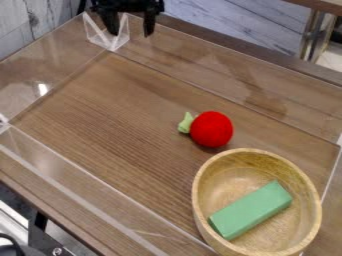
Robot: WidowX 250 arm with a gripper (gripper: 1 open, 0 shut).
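Observation:
A dark gripper [123, 16] is at the top left of the camera view, partly cut off by the frame, above a translucent pale object [107, 32] in the far corner. It holds nothing. A red round object with a green top, like a tomato or strawberry [213, 129], lies right of centre. A green block [250, 210] lies in a tan bowl [214, 175] at the lower right.
The wooden table [120, 130] is largely clear across its middle and left. A wall [34, 20] borders the back left, and a ledge [307, 10] shows at the top right.

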